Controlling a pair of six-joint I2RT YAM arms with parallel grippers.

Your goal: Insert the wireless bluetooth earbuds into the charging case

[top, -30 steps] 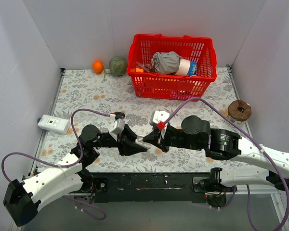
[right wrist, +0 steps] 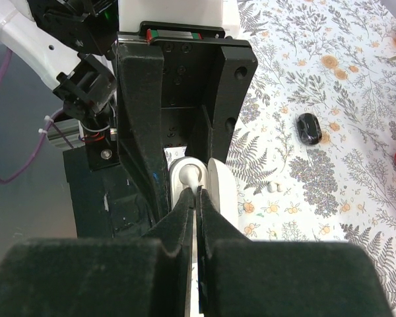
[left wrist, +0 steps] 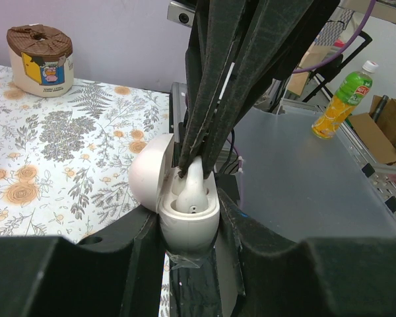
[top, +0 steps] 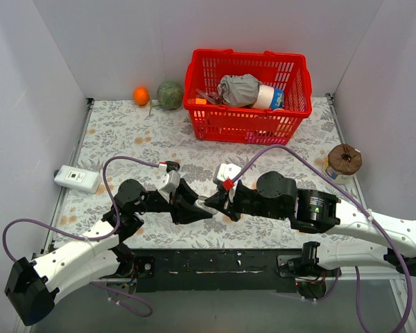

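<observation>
The white charging case [left wrist: 190, 224] is held upright with its lid [left wrist: 148, 172] open, and my left gripper is shut on its sides. From above comes my right gripper, its fingers nearly together at the case's mouth and shut on a white earbud [right wrist: 190, 174]. In the left wrist view this earbud [left wrist: 195, 185] sits at the case's opening, partly inside; whether it is fully seated cannot be told. Another small white piece, perhaps the second earbud [right wrist: 275, 187], lies on the patterned tabletop.
A small black oval object [right wrist: 309, 129] lies on the table. Farther back stand a red basket [top: 253, 125], a green melon [top: 170, 95] and an orange [top: 141, 96]. A white box [top: 78, 179] is at the left, a brown-topped canister [top: 343, 163] at the right.
My right arm has shifted slightly to the left and toward the table's front edge, its gripper staying at the case. The left arm holds still.
</observation>
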